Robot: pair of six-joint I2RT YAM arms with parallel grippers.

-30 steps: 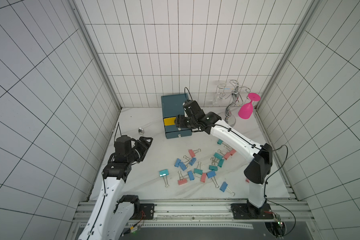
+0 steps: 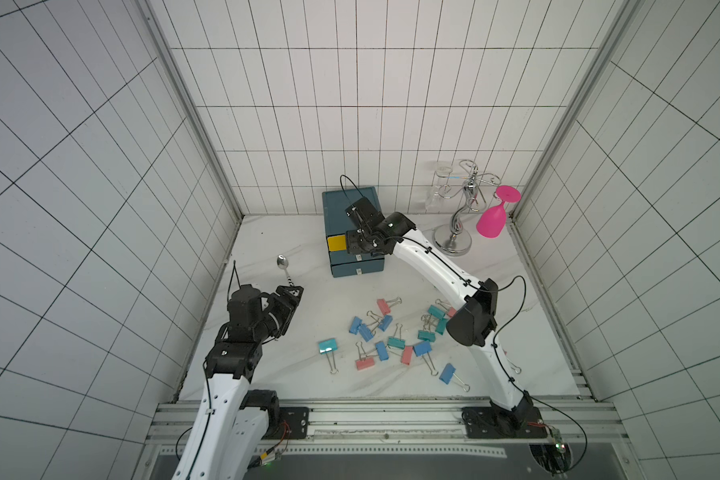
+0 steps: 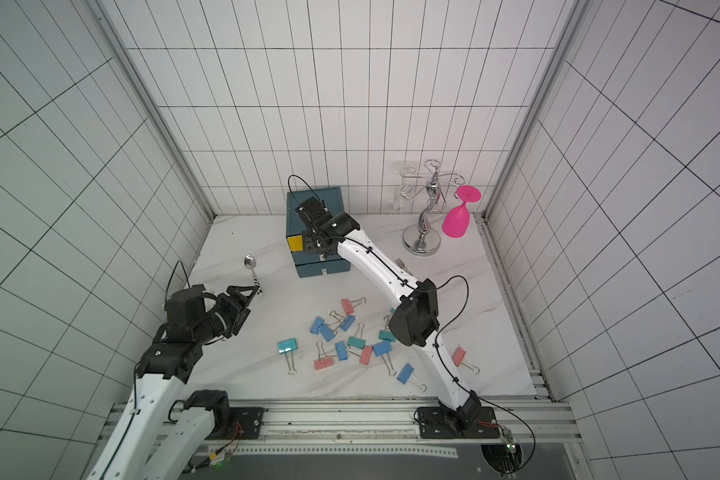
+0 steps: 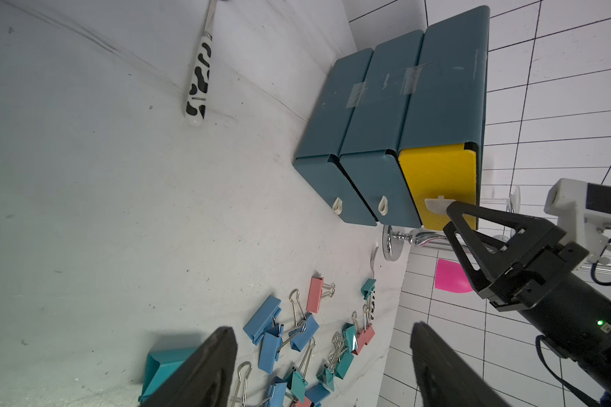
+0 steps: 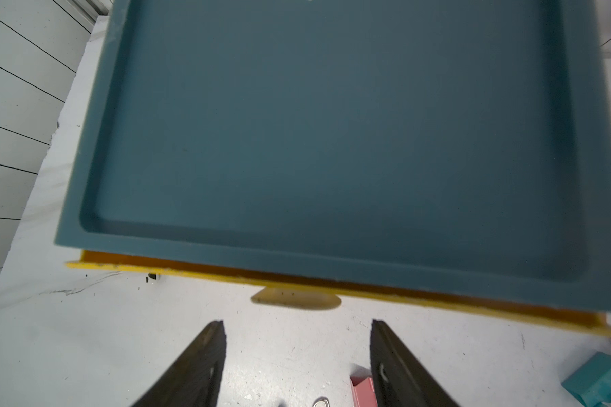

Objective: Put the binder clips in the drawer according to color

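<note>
A blue-grey cabinet [image 2: 352,212] with three stacked drawers stands at the back. The top drawer's yellow front [image 4: 441,176] appears shut and carries a small pale handle [image 5: 296,298]. My right gripper stands open right in front of it, its two fingers apart to either side of the handle; whether either touches is not clear. Over the left side of the table hangs my open left gripper, nothing between its fingers. Blue clips [image 2: 365,332], red clips [image 2: 384,306] and teal clips [image 2: 426,336] lie scattered at the front, with one teal clip [image 2: 328,345] apart to the left.
A spoon [image 2: 283,262] lies left of the cabinet. At the back right are a metal stand [image 2: 453,240] and a pink goblet [image 2: 492,220]. My right arm [image 2: 440,268] spans above the right-hand clips and hides some. Bare table lies between cabinet and clips.
The right gripper has shifted left and across the yellow drawer front, its arm swinging left too. My left arm has lowered slightly towards the front. The clips and cabinet stay put.
</note>
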